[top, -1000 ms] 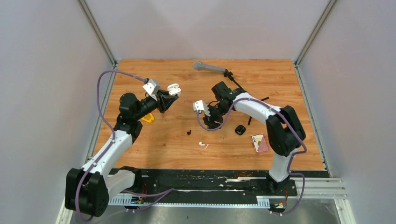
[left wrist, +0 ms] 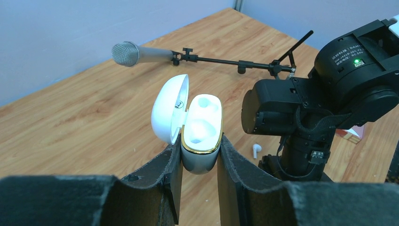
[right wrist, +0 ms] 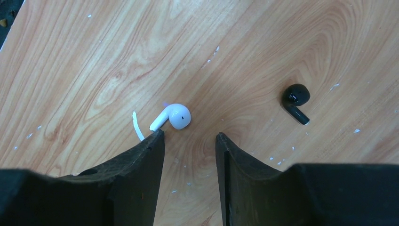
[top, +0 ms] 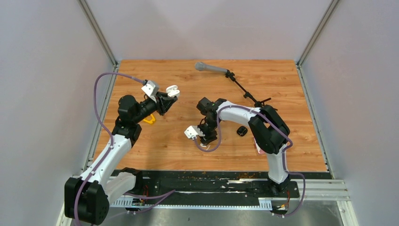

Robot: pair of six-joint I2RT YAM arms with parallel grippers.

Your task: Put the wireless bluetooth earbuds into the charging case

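Note:
The white charging case (left wrist: 201, 136), lid up and both wells empty, is held between the fingertips of my left gripper above the table. My right gripper is low over the wood with its fingers apart. A white earbud (right wrist: 179, 116) lies on the table just beyond the gap between those fingers, a thin white strip (right wrist: 136, 125) beside it. A black earbud (right wrist: 295, 96) lies farther right in the right wrist view.
A microphone on a stand (top: 209, 67) lies at the back. A small black object (top: 242, 131) and a card box (top: 259, 148) are right of the right gripper; a yellow object (top: 149, 119) is near the left one. The table's back-left is clear.
The right arm has moved down the top view and leftward, coming over the white earbud. The left arm shifted slightly, still holding the case.

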